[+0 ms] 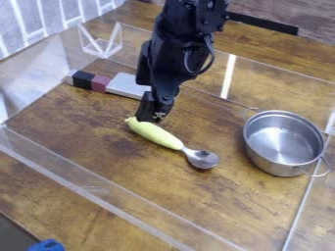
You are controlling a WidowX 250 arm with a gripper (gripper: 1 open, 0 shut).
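Observation:
My black gripper (160, 98) hangs open just above and behind a spoon with a pale yellow-green handle (153, 131) and a silver bowl end (202, 158), which lies on the wooden table. Nothing shows between the fingers. A steel pot (283, 143) stands to the right.
A silver and dark-pink flat object (105, 84) lies behind at the left. Clear plastic sheeting or panels edge the work area. A blue item (45, 245) sits at the lower left corner. The front of the table (131, 196) is clear.

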